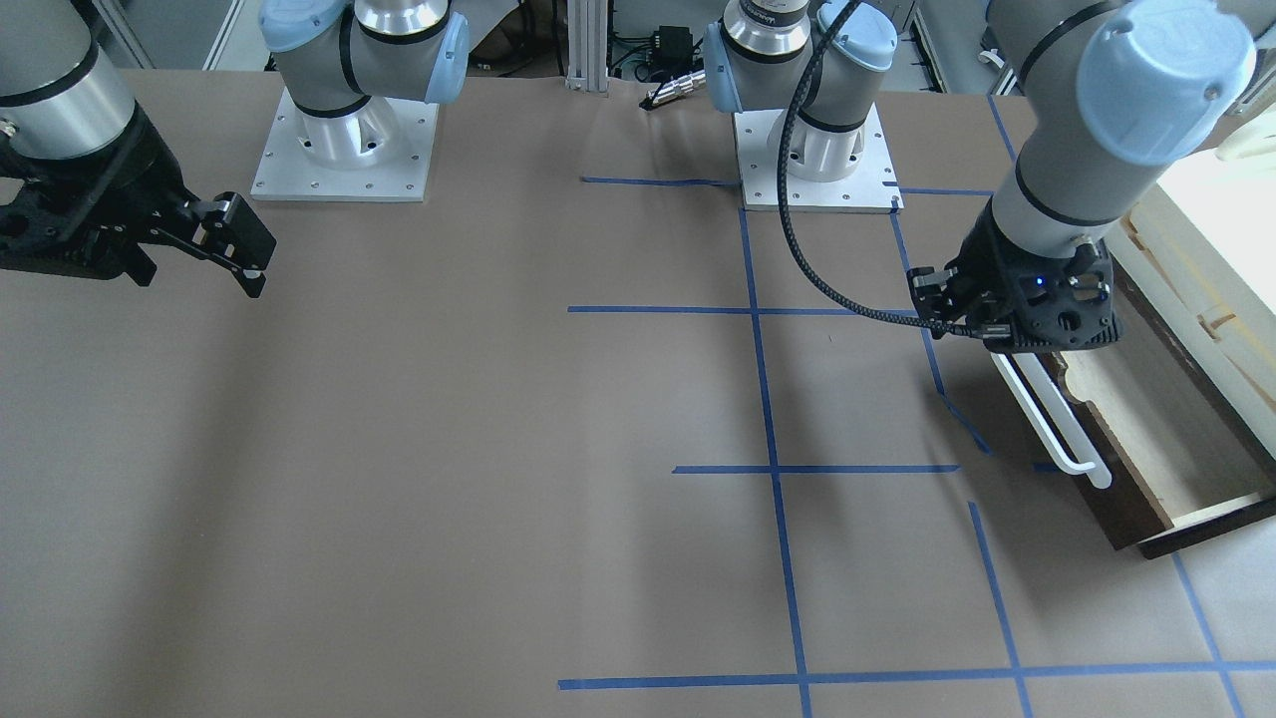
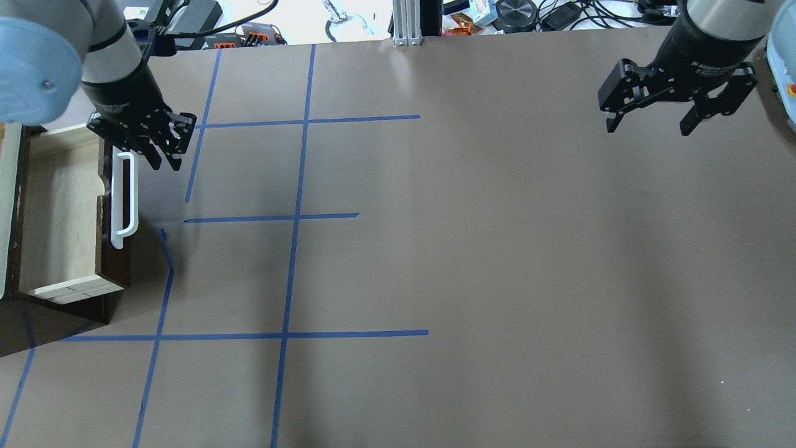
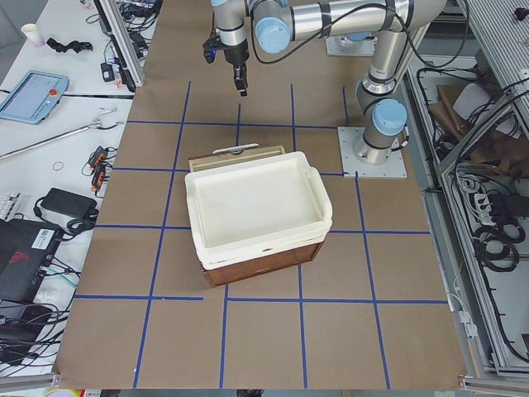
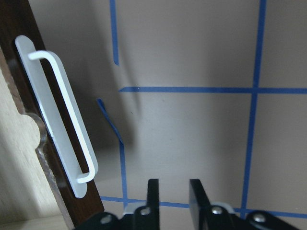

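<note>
A wooden box with an open drawer (image 1: 1154,431) stands at the right of the front view, a white lid (image 3: 258,207) on top. On the drawer's dark front is a white bar handle (image 4: 72,115). My gripper hangs above and beside the handle's far end in the top view, its two dark fingers a small gap apart at the bottom of the wrist view, nothing seen between them. The handle lies left of the fingers in that view.
A second arm's gripper (image 2: 649,112) hangs at the other side of the table. Arm bases on white plates (image 1: 335,168) stand at the back. The table's middle, marked with blue tape lines, is clear.
</note>
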